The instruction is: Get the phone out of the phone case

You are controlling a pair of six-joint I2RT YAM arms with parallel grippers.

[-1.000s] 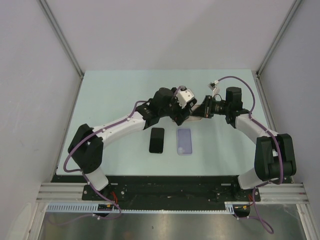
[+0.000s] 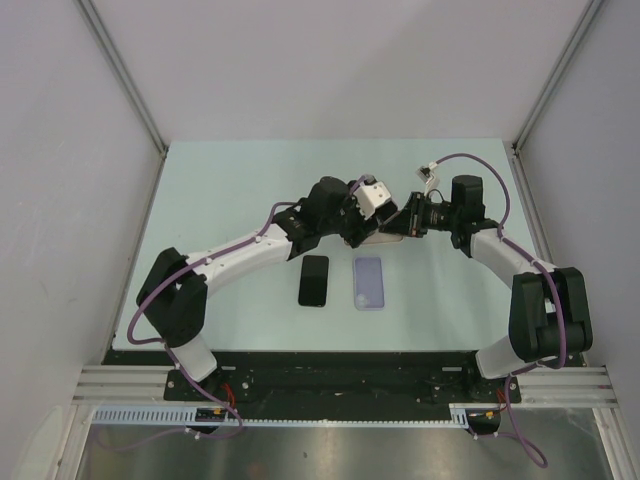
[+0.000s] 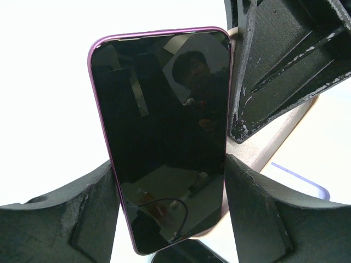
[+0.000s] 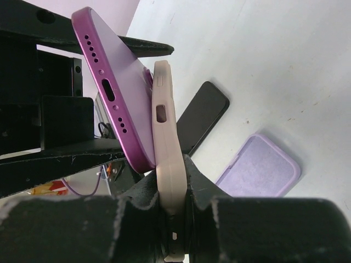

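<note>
Held up above the table, the pink-rimmed phone point(image 3: 159, 131) faces the left wrist camera with its black screen, between the fingers of my left gripper; whether they grip it cannot be told. In the right wrist view its pink edge point(image 4: 104, 82) leans away from the beige case point(image 4: 169, 142), touching or very close beside it. My right gripper is shut on the beige case. In the top view both grippers, left point(image 2: 362, 215) and right point(image 2: 410, 215), meet over the upper middle of the table.
On the table below lie a black phone point(image 2: 313, 280) and, to its right, a lavender case point(image 2: 368, 282). The table's left side and near right are clear. Cables run along both arms.
My left gripper has shifted very slightly with the phone in the top view; the right arm looks still.
</note>
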